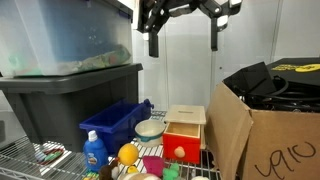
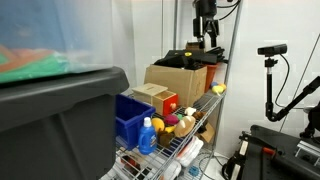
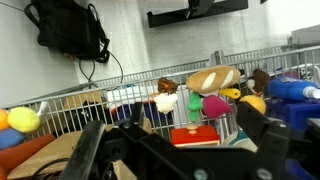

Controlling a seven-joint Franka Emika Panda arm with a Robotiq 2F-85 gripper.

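My gripper point(image 1: 184, 48) hangs high above the wire rack, its two fingers wide apart and nothing between them. In exterior view 2 the same gripper point(image 2: 206, 42) is at the top, over the cardboard box's end of the rack. Seen from the wrist, toy items lie along the rack: a bread loaf point(image 3: 213, 79), a magenta item point(image 3: 214, 106), an orange point(image 3: 256, 103) and a small red drawer box point(image 3: 193, 135). A blue bottle point(image 1: 95, 151) stands upright at the rack's left. Dark gripper parts hide some of the rack in the wrist view.
A dark grey bin point(image 1: 65, 105) with a clear tub point(image 1: 75, 38) on top stands at the left. Beside it is a blue bin point(image 1: 118, 125). An open cardboard box point(image 1: 262, 140) occupies the right. The air around the gripper is clear.
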